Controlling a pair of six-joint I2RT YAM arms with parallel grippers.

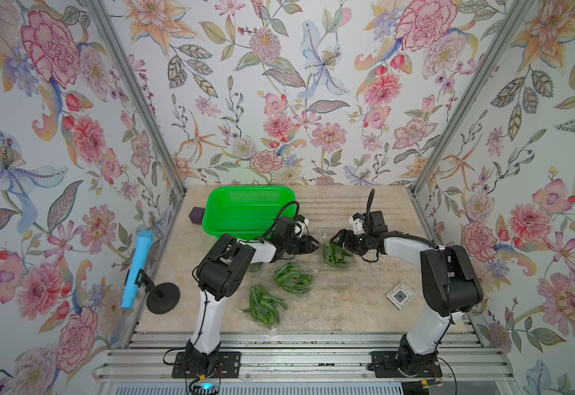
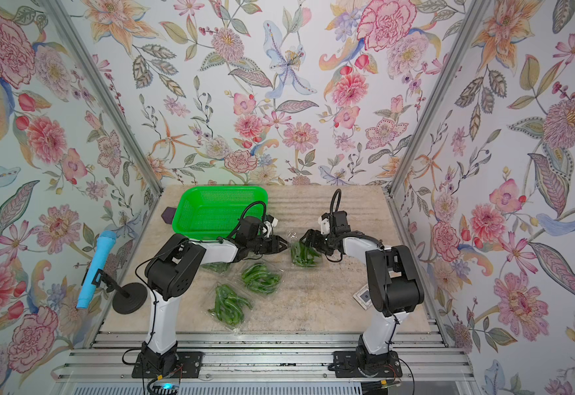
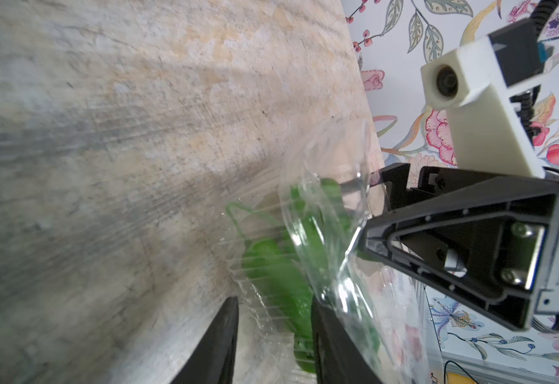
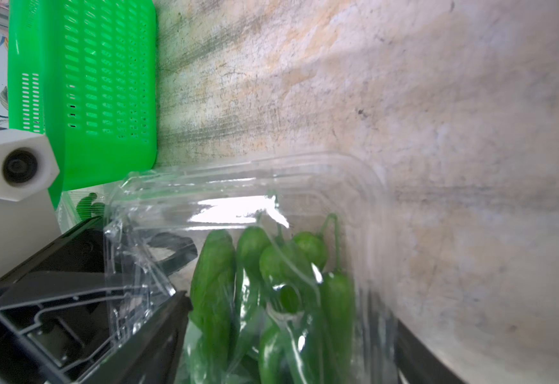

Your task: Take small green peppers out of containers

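Observation:
A clear plastic container [image 4: 247, 169] of small green peppers [image 1: 335, 254] sits mid-table between the two grippers. My right gripper [image 1: 340, 239] stands open at its right side; in the right wrist view its fingers [image 4: 172, 332] are spread wide, with the container between or just beyond them. My left gripper [image 1: 315, 245] is part open at the container's left. In the left wrist view a gap separates its fingers [image 3: 218, 345], and the clear wall lies close beside the right one; whether they touch is unclear. Two more pepper packs, front [image 1: 263, 306] and middle [image 1: 294, 277], lie nearer.
A green basket [image 1: 211, 227], empty where visible, stands at the back left. Another pack [image 1: 254, 267] is partly hidden beneath the left arm. A blue cylinder on a black stand [image 1: 163, 298] is at the left. The right half of the table is mostly clear.

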